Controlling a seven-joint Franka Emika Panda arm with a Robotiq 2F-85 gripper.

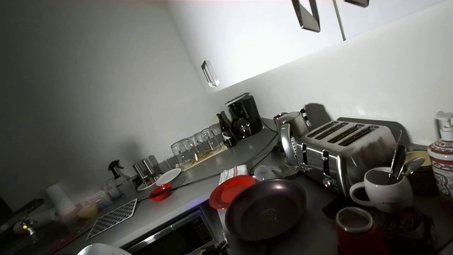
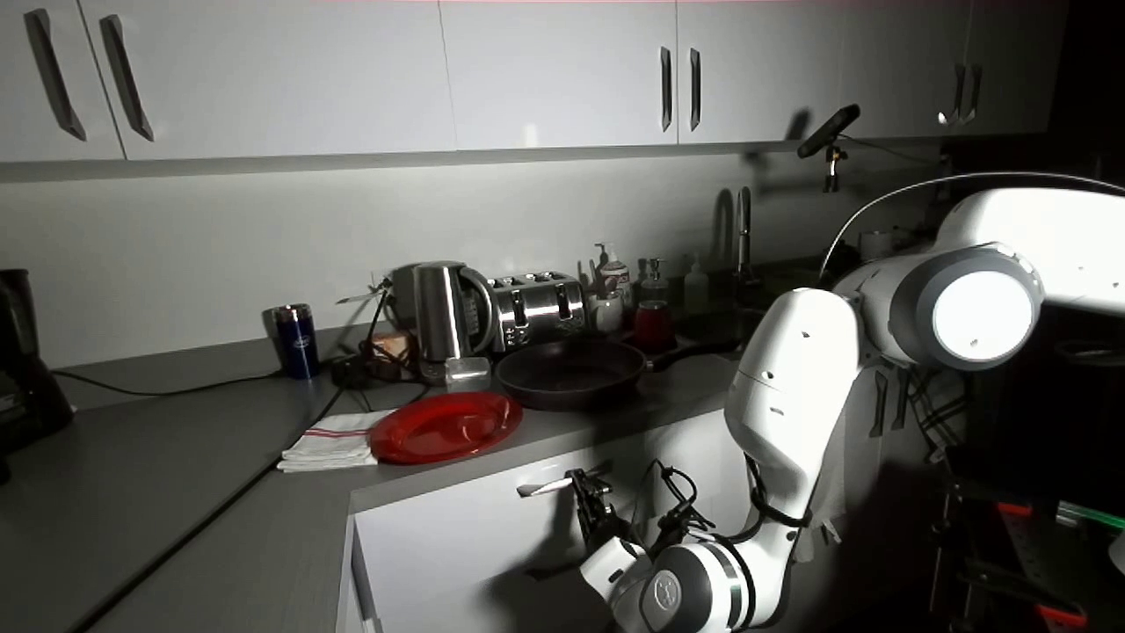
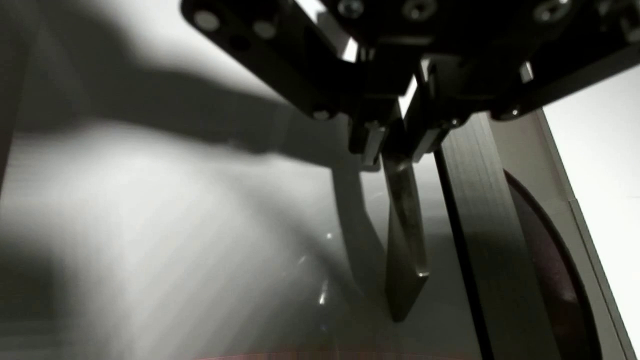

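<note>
In exterior view 2, my gripper (image 2: pixel 575 485) is at the white front (image 2: pixel 443 559) below the counter, level with a metal bar handle (image 2: pixel 538 489). The wrist view shows my gripper shut on one end of that handle (image 3: pixel 408 240); the rest of the bar sticks out past the fingertips. A dark line runs between the white front and the counter edge (image 3: pixel 489 240), but whether the front is fully closed I cannot tell. Exterior view 1 shows neither the handle nor the fingertips clearly.
Above, on the counter, are a dark frying pan (image 2: pixel 575 369), a red plate (image 2: pixel 448 422), a striped towel (image 2: pixel 332 441), a kettle (image 2: pixel 438 311) and a toaster (image 2: pixel 538 306). The counter's left part (image 2: pixel 179 454) is mostly clear. A microwave (image 1: pixel 170 233) shows in exterior view 1.
</note>
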